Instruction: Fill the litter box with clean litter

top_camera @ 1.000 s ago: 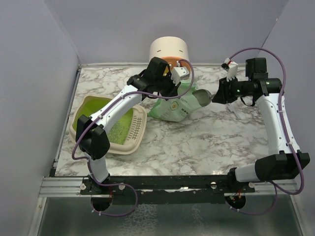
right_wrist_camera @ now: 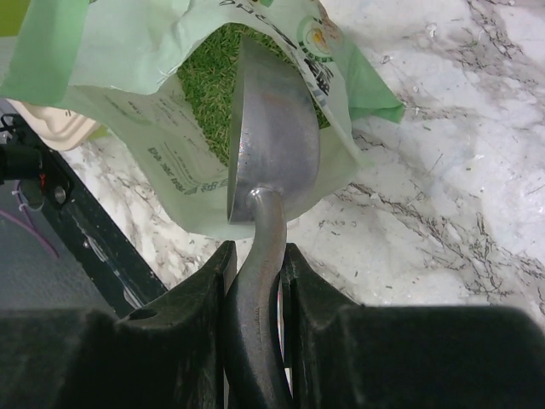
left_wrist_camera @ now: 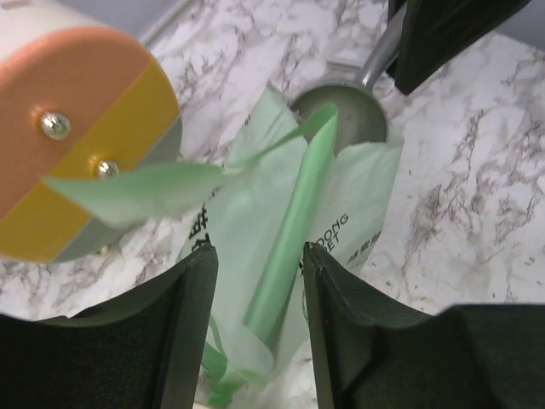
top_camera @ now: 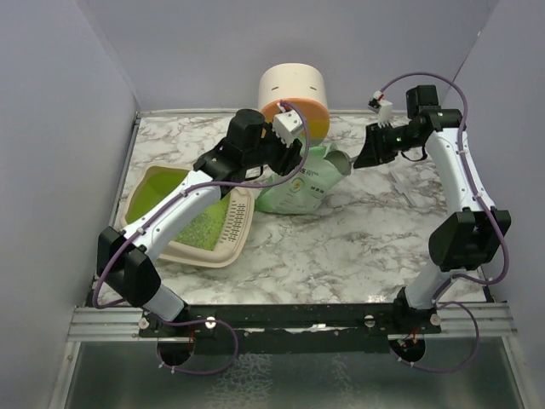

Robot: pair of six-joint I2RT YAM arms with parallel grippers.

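Note:
The pale green litter bag [top_camera: 298,189] stands upright at the table's middle, green pellets inside [right_wrist_camera: 203,102]. My right gripper [top_camera: 366,155] is shut on a metal scoop, whose head is inside the bag's mouth; the left wrist view shows it there too [left_wrist_camera: 349,115]. My left gripper [top_camera: 289,153] hangs over the bag, open, with the bag's green top strip [left_wrist_camera: 289,230] seen beyond its fingers [left_wrist_camera: 183,324]. The beige litter box [top_camera: 226,251] sits at the left with green litter in it.
A white cylinder [top_camera: 291,85] with an orange front stands behind the bag. A thin pale object [top_camera: 402,189] lies at the right. The front middle of the table is clear.
The right arm has moved leftward and slightly back with the scoop, further into the bag. The left gripper has shifted left from where it was over the bag.

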